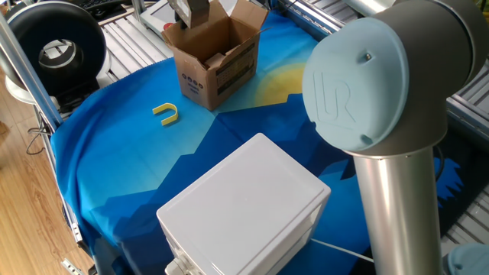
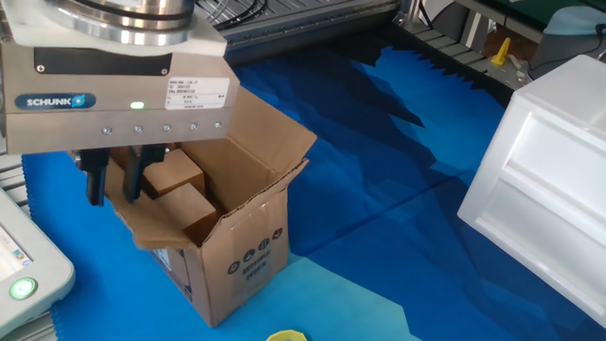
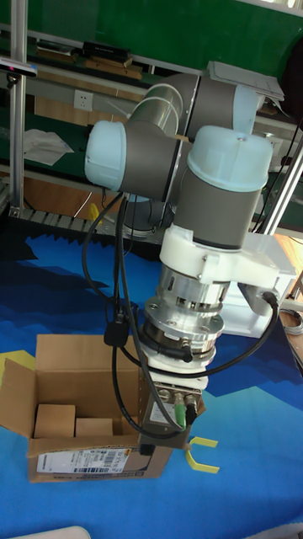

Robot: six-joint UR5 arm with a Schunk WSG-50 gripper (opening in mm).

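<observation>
My gripper [image 2: 118, 180] hangs at one side of an open cardboard box [image 2: 248, 248], near a raised flap. Its two black fingers point down with a clear gap and nothing between them in exterior view 2. Inside the carton are two smaller brown boxes, one [image 2: 170, 171] behind the other [image 2: 187, 210]. In exterior view 1 only the lower part of the gripper shows at the top edge, over the flap. The fingertips are mostly hidden in exterior view 3. On the blue cloth, apart from the carton, lies a yellow U-shaped piece [image 1: 166, 114].
A white drawer unit [image 1: 244, 202] stands on the cloth, well away from the carton. Beside the carton is a control panel [image 2: 28, 260] with a lit green button. A large black ring-shaped object [image 1: 57, 53] stands off the cloth. Between carton and drawer unit the cloth is clear.
</observation>
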